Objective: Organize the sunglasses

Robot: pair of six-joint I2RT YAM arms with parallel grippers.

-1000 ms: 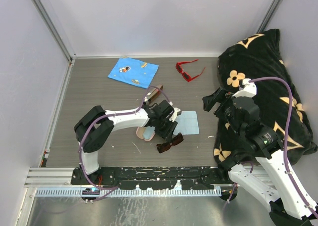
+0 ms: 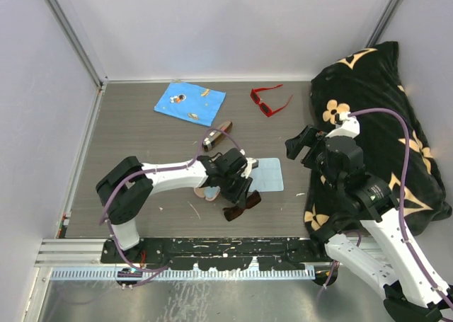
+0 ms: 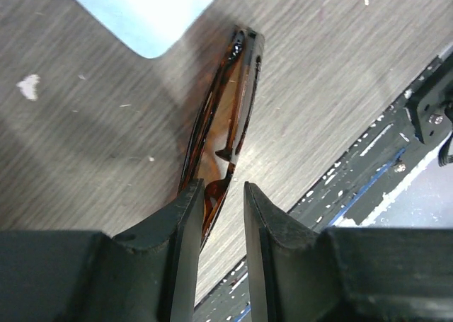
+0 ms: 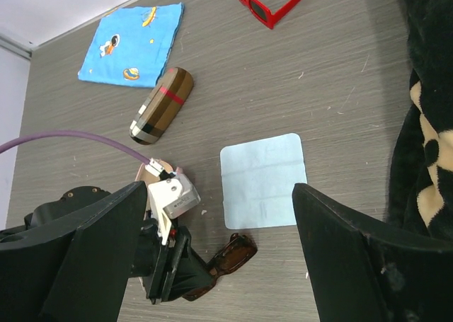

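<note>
Brown sunglasses lie folded near the front edge, and in the left wrist view they seem to stand on edge. My left gripper is at their near end, part open; that end runs past the left finger, with a gap to the right finger. Whether the finger touches them cannot be told. High over the right side, my right gripper stands open and empty. Red sunglasses rest open at the back. A plaid case lies left of centre.
A pale blue cloth lies flat beside the left gripper. A peach case is partly hidden under the left arm. A blue patterned pouch lies at the back left. A dark floral cushion fills the right side.
My left gripper has come down and forward onto the brown sunglasses, which have shifted slightly; its forearm swung a little left. The right arm has moved very slightly left.
</note>
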